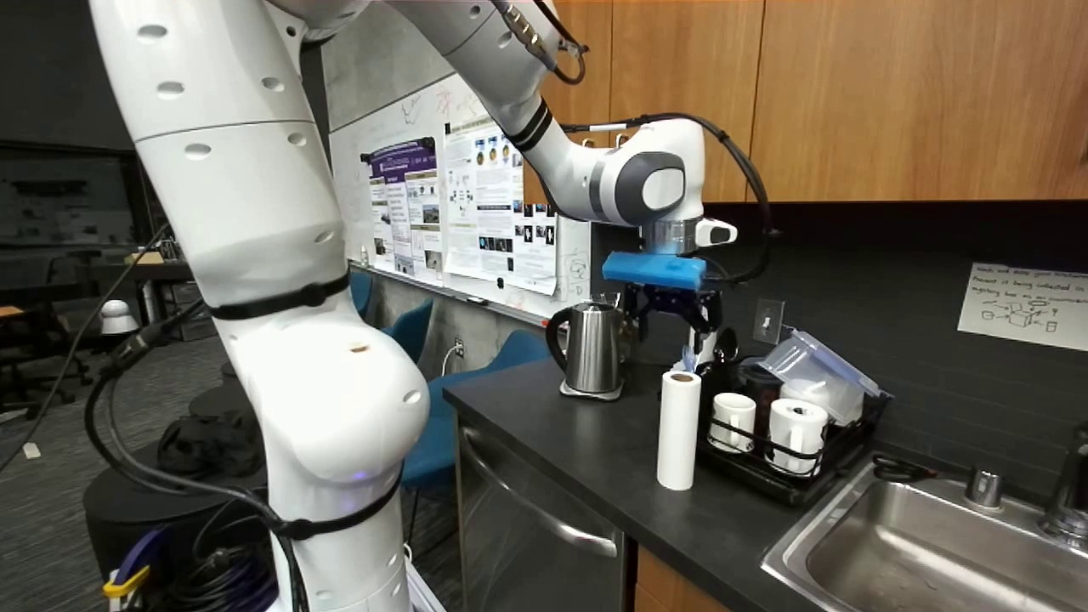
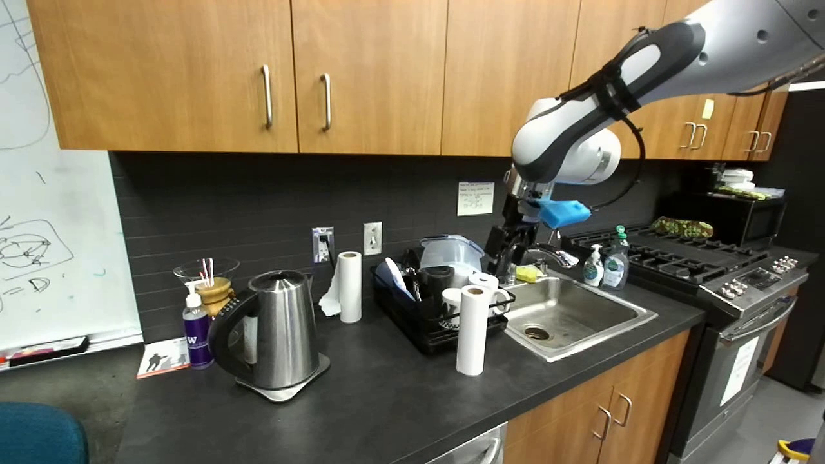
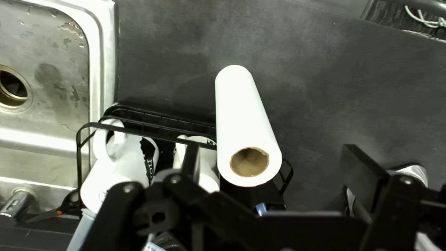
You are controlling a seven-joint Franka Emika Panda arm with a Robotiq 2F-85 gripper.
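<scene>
My gripper (image 1: 673,325) hangs fingers-down above the back of the counter, open, with nothing between its fingers. In the wrist view its two dark fingers (image 3: 366,175) stand wide apart. A white paper roll (image 3: 242,113) with a brown cardboard core stands upright on the counter, below the gripper and apart from it. The same roll (image 1: 678,433) is in front of the dish rack (image 1: 755,474) in exterior view 1. A second white roll (image 2: 350,286) stands near the back wall, with a loose sheet at its side.
White mugs (image 1: 798,433) and a clear tub (image 1: 816,377) fill the rack. A steel kettle (image 2: 282,332) is on the counter, left of the rack in exterior view 2. The sink (image 2: 572,317) lies to the rack's right. Counter between kettle and front roll is clear.
</scene>
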